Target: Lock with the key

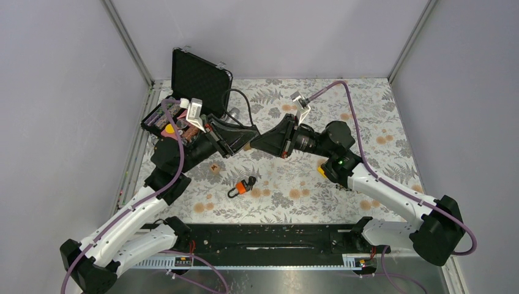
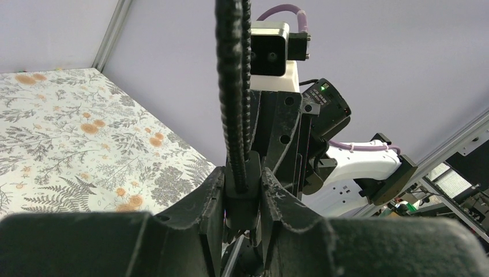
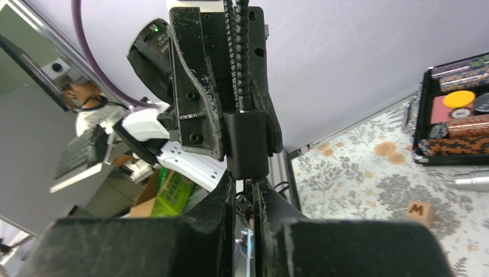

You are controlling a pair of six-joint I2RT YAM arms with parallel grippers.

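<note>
A black lock body (image 3: 245,144) with a long braided cable loop (image 2: 230,86) is held in the air above the table's middle. My left gripper is shut on the lock body, the cable rising from it. My right gripper meets it from the right, shut on a small piece just below the lock body, apparently the key, mostly hidden between the fingers. In the top view the two grippers touch. Whether the key sits inside the lock cannot be seen.
An open black case (image 1: 201,82) of chips stands back left. An orange-and-black object (image 1: 241,188) lies at front centre, a wooden block (image 3: 420,212) left of centre, and a yellow item (image 1: 321,171) partly under the right arm. The back right of the table is clear.
</note>
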